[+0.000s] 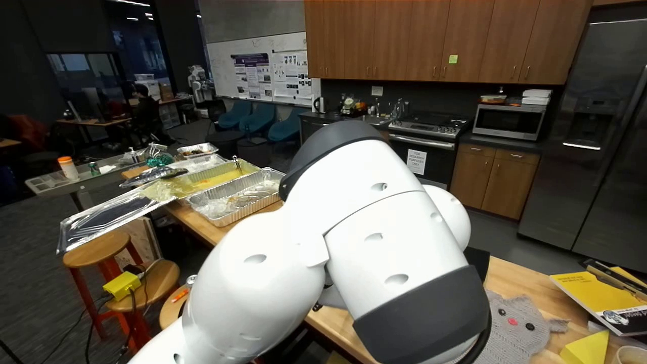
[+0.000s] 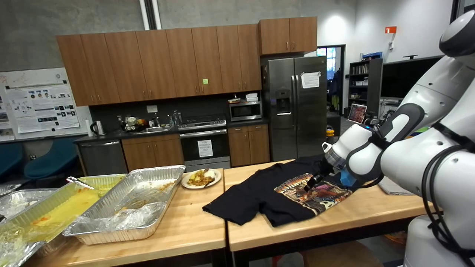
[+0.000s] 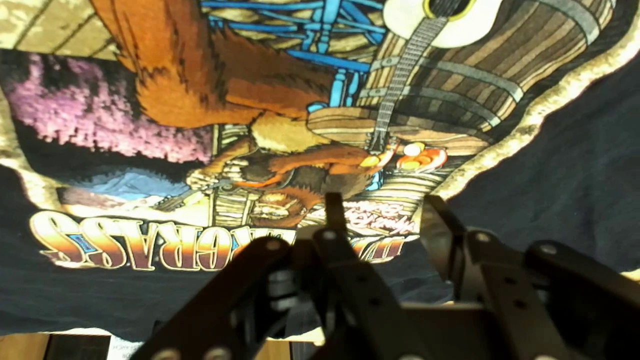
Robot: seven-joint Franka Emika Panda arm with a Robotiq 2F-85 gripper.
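Observation:
A black T-shirt [image 2: 249,195] with a large colourful print lies spread over the wooden table, its sleeve side toward the trays in exterior view 2. Over the print hangs my gripper [image 2: 307,186]. In the wrist view the gripper has its two fingers apart, part open, with the print visible behind the gap and nothing held. The shirt's print [image 3: 258,138] fills most of that view, its lettering upside down, and a hem edge with table beyond shows at the bottom. Whether the fingertips touch the cloth I cannot tell. Exterior view 1 hides the gripper behind the arm.
Foil trays [image 2: 129,200] and a plate of food [image 2: 201,178] stand left of the shirt. A grey knitted toy [image 1: 515,327], a yellow book [image 1: 597,297] and a yellow block [image 1: 586,349] lie on the table's right side in exterior view 1. Bare tabletop [image 2: 262,238] borders the shirt's near edge.

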